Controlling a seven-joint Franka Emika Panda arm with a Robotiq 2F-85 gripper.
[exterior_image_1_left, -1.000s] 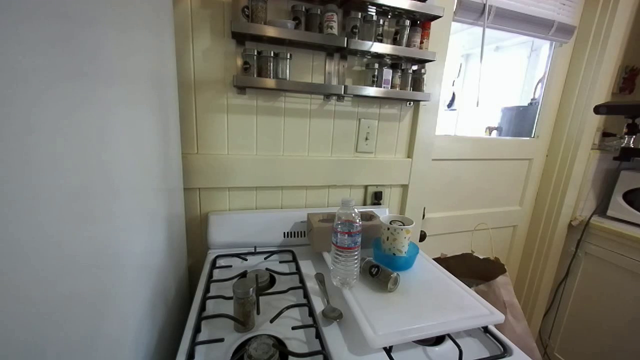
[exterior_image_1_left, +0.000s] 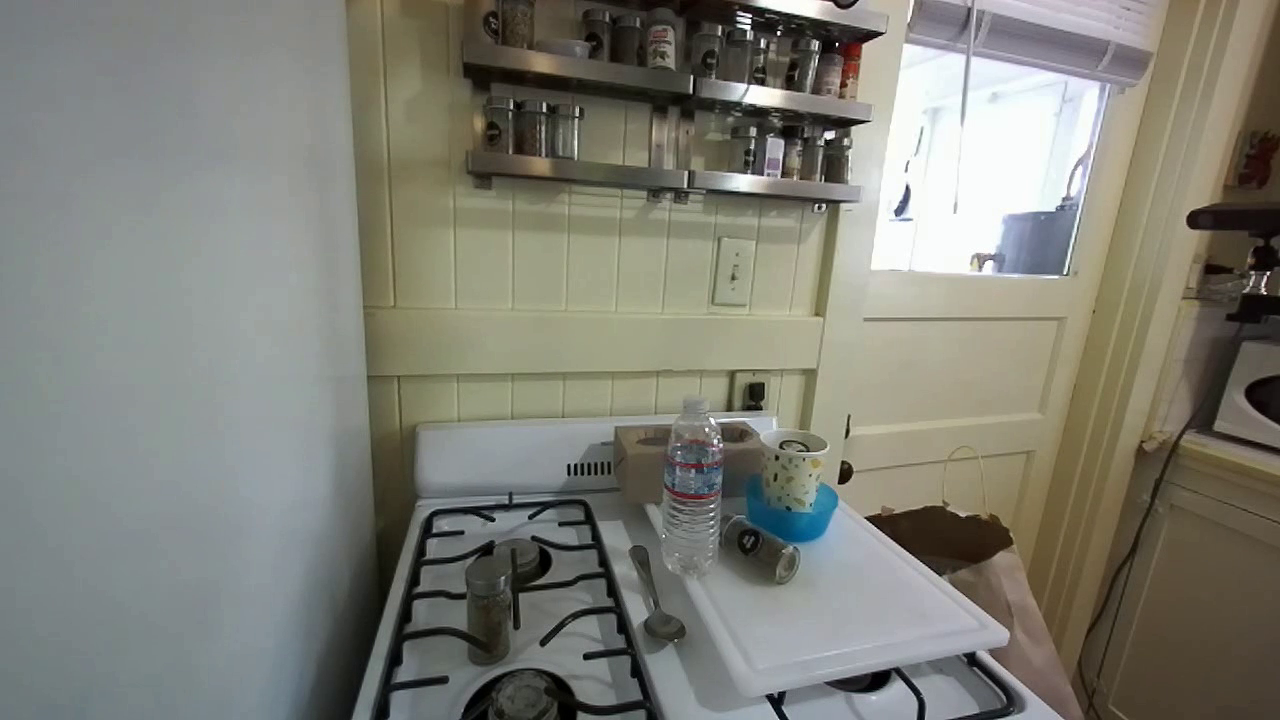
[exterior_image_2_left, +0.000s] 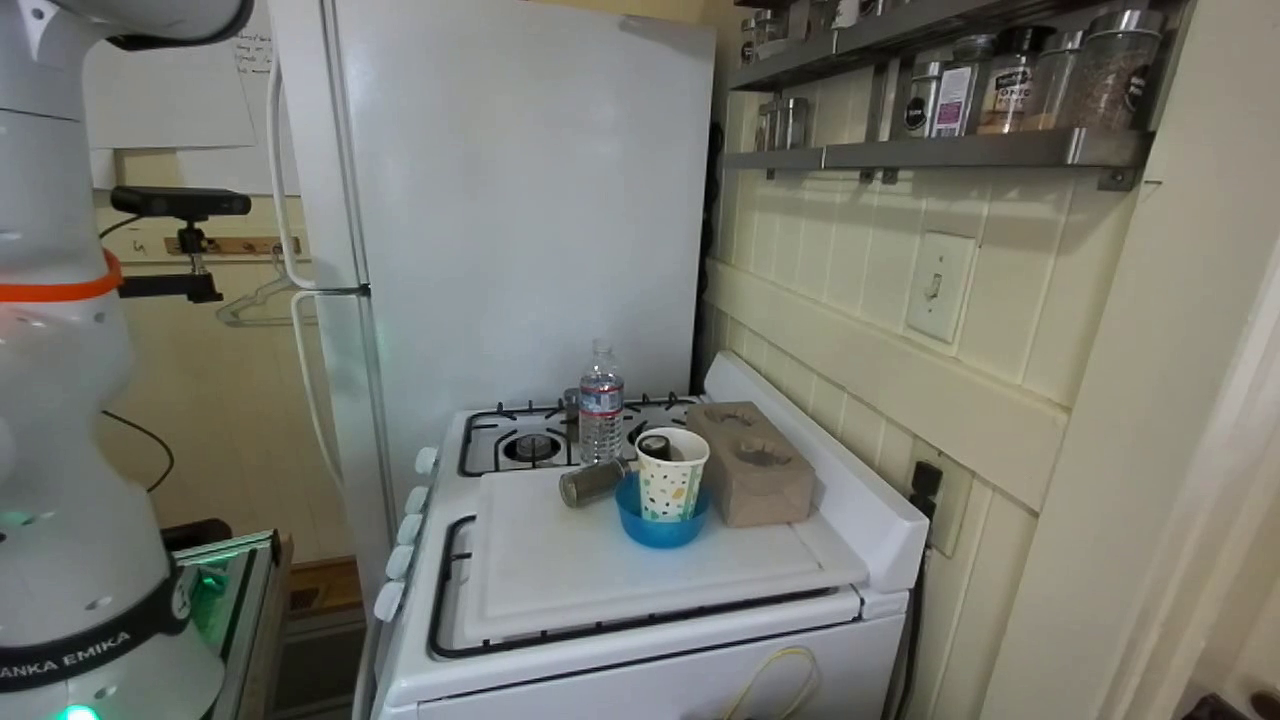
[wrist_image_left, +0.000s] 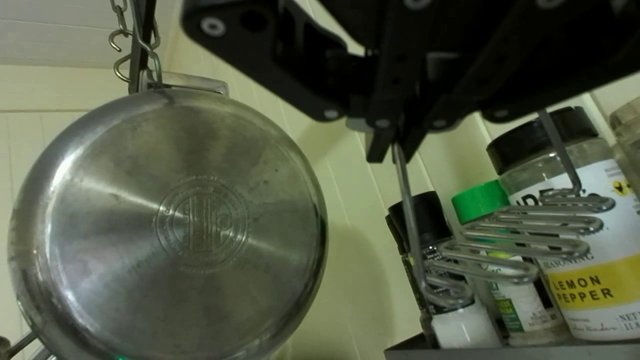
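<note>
In the wrist view my gripper is shut on a wire masher (wrist_image_left: 507, 264). One of its thin metal rods runs down from between my fingertips, and a second rod rises at the right behind the black gripper body. The masher's zigzag foot hangs below, in front of the spice containers; its upper part is hidden. Neither exterior view shows the gripper. Only part of the white arm (exterior_image_2_left: 54, 480) stands at the left in exterior view 2.
A steel pan (wrist_image_left: 198, 222) hangs close on the left in the wrist view. A lemon pepper container (wrist_image_left: 570, 240) stands among other spices at right. On the stove are a water bottle (exterior_image_1_left: 692, 492), a patterned cup (exterior_image_1_left: 793, 474) in a blue bowl (exterior_image_1_left: 792, 518), a lying jar (exterior_image_1_left: 765, 552) and a spoon (exterior_image_1_left: 654, 600).
</note>
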